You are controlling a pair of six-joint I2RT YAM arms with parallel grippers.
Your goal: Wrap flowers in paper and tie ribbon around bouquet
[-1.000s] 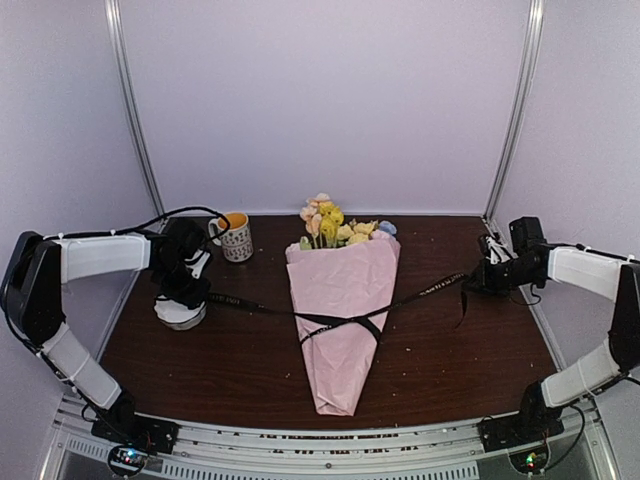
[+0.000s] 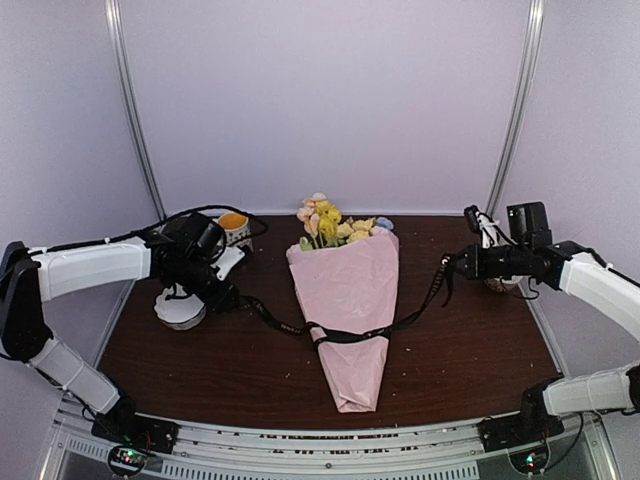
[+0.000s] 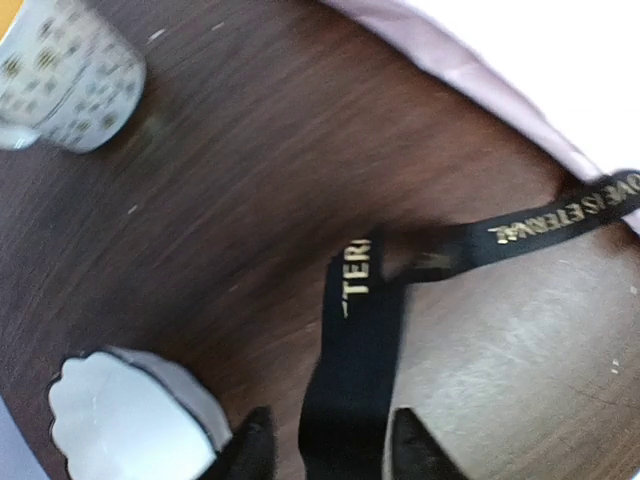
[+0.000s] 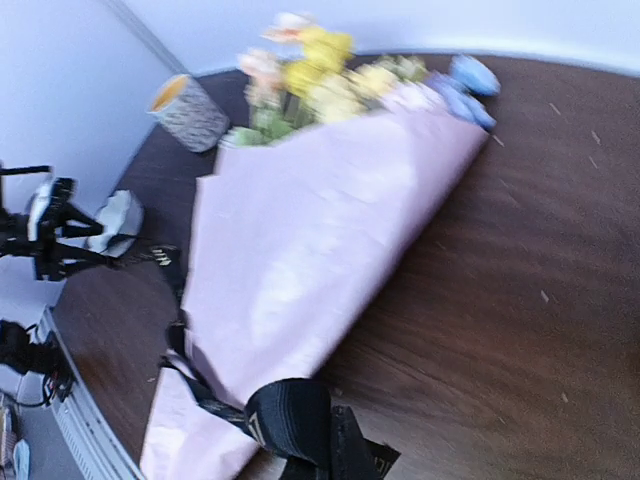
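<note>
The bouquet of yellow, pink and blue fake flowers (image 2: 330,225) lies in pink wrap (image 2: 340,285), a black printed ribbon (image 2: 350,336) crossed around its lower part. My left gripper (image 2: 225,300) is at the ribbon's left end; in the left wrist view its fingers (image 3: 250,450) stand apart around the blurred ribbon (image 3: 350,370). My right gripper (image 2: 455,262) is shut on the ribbon's right end, raised over the table; in the right wrist view the ribbon (image 4: 285,415) bunches at its fingertips (image 4: 340,450).
A patterned mug (image 2: 237,232) stands behind the left arm. A white bowl (image 2: 178,310) sits at the left, below that arm, and another container (image 2: 500,284) is partly hidden behind the right arm. The table beside the wrap is clear at front.
Both grippers have moved toward the middle, the right one higher. The ribbon now sags more on the left and rises to the right.
</note>
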